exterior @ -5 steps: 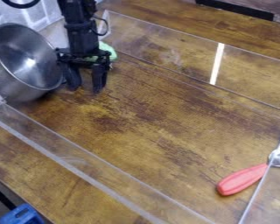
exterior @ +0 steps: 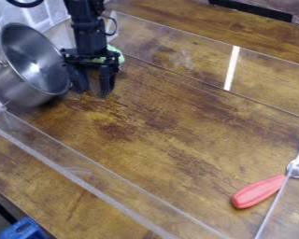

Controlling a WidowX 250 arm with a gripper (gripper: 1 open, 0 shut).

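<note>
My black gripper (exterior: 92,73) is low at the upper left, beside a large steel pot (exterior: 34,63) lying tilted toward it. A green object (exterior: 115,57) sits just behind the gripper, partly hidden. The gripper's fingers are dark and small in this view; I cannot tell whether they are open or shut, or whether they touch the pot.
A spoon with a red handle (exterior: 258,191) lies at the lower right of the wooden table (exterior: 164,131). Clear plastic edging runs along the sides. A blue object (exterior: 25,231) is at the bottom left corner. The middle is clear.
The gripper has shifted very slightly around the pot's right side; otherwise little differs.
</note>
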